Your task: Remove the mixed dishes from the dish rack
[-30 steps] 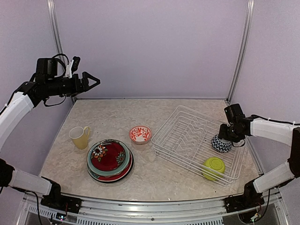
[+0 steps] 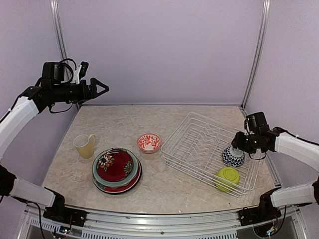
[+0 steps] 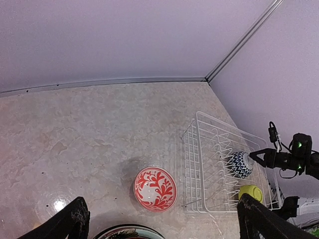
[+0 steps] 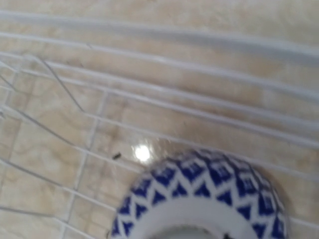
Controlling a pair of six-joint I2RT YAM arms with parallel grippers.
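In the wire dish rack [image 2: 180,127], the blue-and-white patterned bowl [image 2: 233,158] rests tilted or upside down, its white foot facing up. My right gripper [image 2: 239,143] is at that foot; the top view does not show whether its fingers grip it. In the right wrist view the bowl [image 4: 199,191] fills the bottom, and the fingers cannot be made out. Nearer the front, a lime-green bowl [image 2: 228,175] lies in the rack. High at the left, my left gripper [image 2: 98,88] hangs open and empty, its fingers [image 3: 72,219] wide apart in the left wrist view.
On the table to the rack's left are a red-and-white bowl [image 2: 149,142], stacked plates [image 2: 115,167] and a yellow mug [image 2: 84,146]. Clear surface lies behind them. The rack's raised wire rim and the right wall hem in the right gripper.
My right gripper has shifted a little to the right and toward the front. The patterned bowl has moved slightly left and frontward in the rack. The left arm has barely moved.
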